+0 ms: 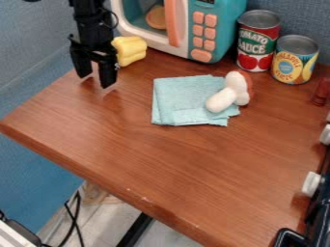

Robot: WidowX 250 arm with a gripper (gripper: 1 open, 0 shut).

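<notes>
My black gripper (96, 71) hangs low at the back left of the wooden table, its fingers open and pointing down. Just right of it, partly behind it, lies a yellow object (129, 50). A light blue cloth (180, 96) lies mid-table, with a white mushroom-like toy (229, 93) on its right side.
A teal toy microwave (215, 19) stands at the back, with a tomato sauce can (257, 41) and another can (294, 60) to its right. A small red bottle (322, 93) and a black appliance (310, 212) line the right edge. The front-left tabletop is clear.
</notes>
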